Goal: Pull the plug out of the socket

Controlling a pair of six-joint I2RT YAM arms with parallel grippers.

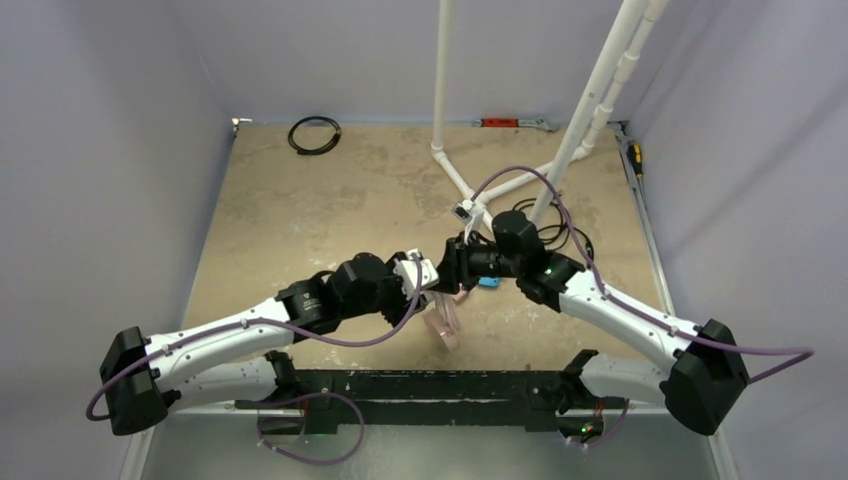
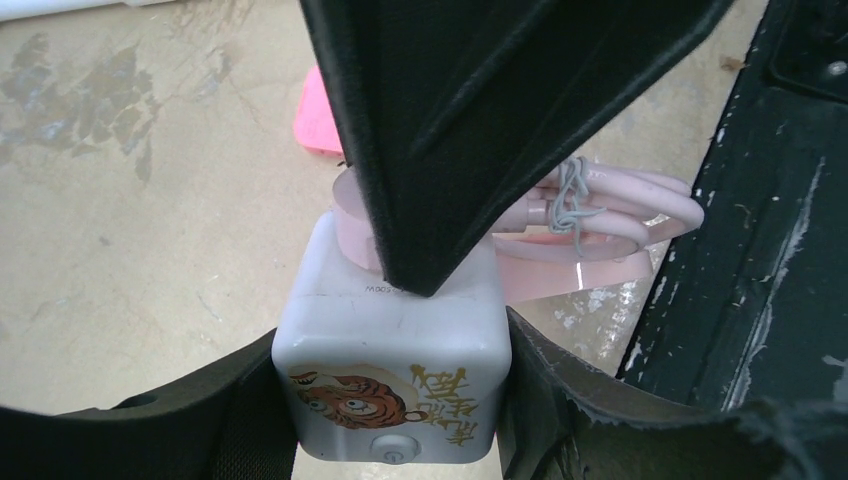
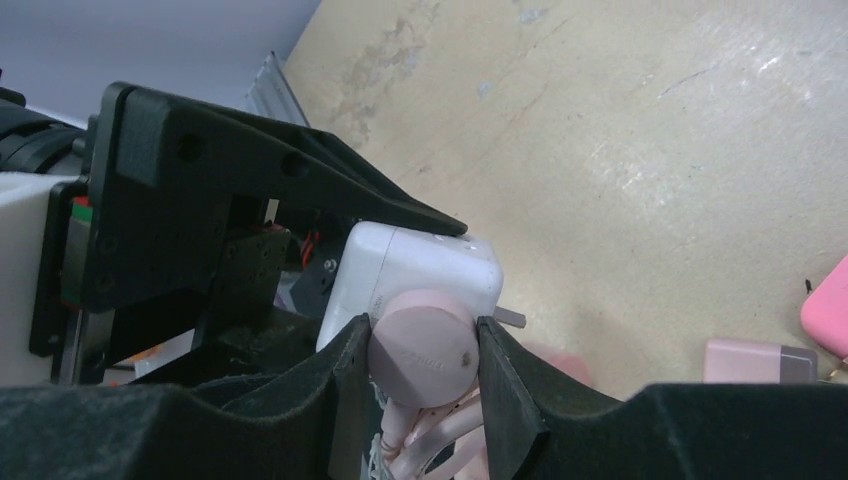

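Note:
In the left wrist view a white block-shaped socket [image 2: 393, 340] with a printed face and a round button is clamped by my left gripper, which is shut on it. The pale pink round plug [image 2: 352, 222] sits against the socket's top side, partly covered by a dark finger [image 2: 420, 200] of the right gripper. In the right wrist view my right gripper has one fingertip on each side of the plug's round body. Both fingers look close against it, but whether they grip firmly cannot be told. The plug's prongs are hidden.
A pink cable [image 2: 620, 200], bundled with a grey tie, hangs beside the plug. A bright pink item [image 3: 832, 310] and a pink-and-grey block [image 3: 758, 362] lie on the table. White pipes [image 1: 460, 180] and a blue item [image 1: 489, 282] stand near the right arm.

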